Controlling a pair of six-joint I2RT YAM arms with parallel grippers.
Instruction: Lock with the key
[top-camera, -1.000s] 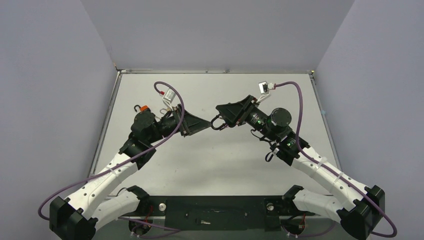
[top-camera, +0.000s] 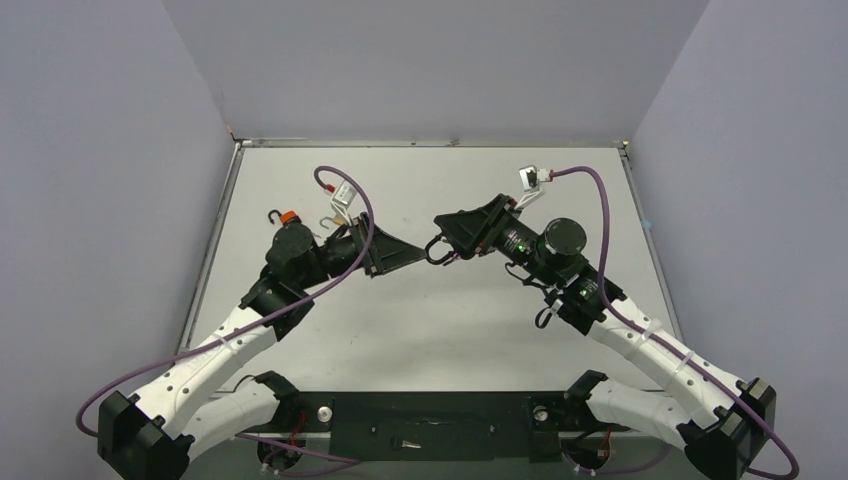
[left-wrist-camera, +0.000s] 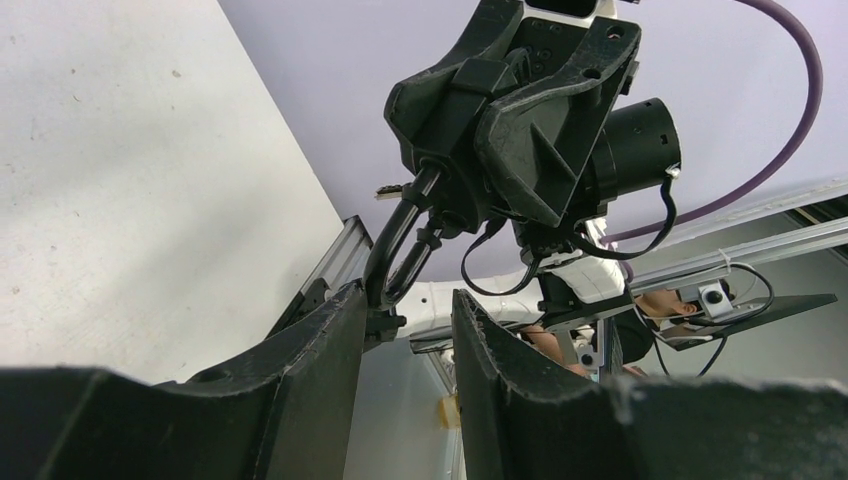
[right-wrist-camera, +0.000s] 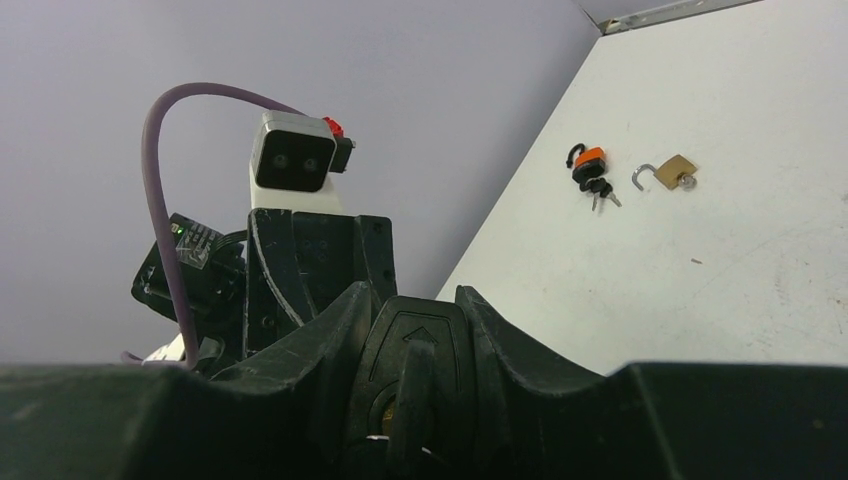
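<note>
A black padlock (right-wrist-camera: 415, 345) is gripped between the fingers of my right gripper (top-camera: 446, 231), above the table. Its dark shackle (left-wrist-camera: 392, 240) points toward my left gripper; whether both legs are seated cannot be told. The left fingers stand open, with the bend of the shackle close to the left fingertip (left-wrist-camera: 348, 305); contact is unclear. From the top, the shackle loop (top-camera: 433, 252) fills the small gap between both grippers. A small metal piece (left-wrist-camera: 390, 190), perhaps a key, shows beside the padlock in the left wrist view.
On the table's far left lie an orange-and-black padlock (right-wrist-camera: 590, 163), a pair of black-headed keys (right-wrist-camera: 602, 190) and an open brass padlock (right-wrist-camera: 676, 170). Most of the white table (top-camera: 430, 330) is bare.
Both grippers have shifted very slightly right, the padlock moving with the right one. The shackle stays close to the left fingertips.
</note>
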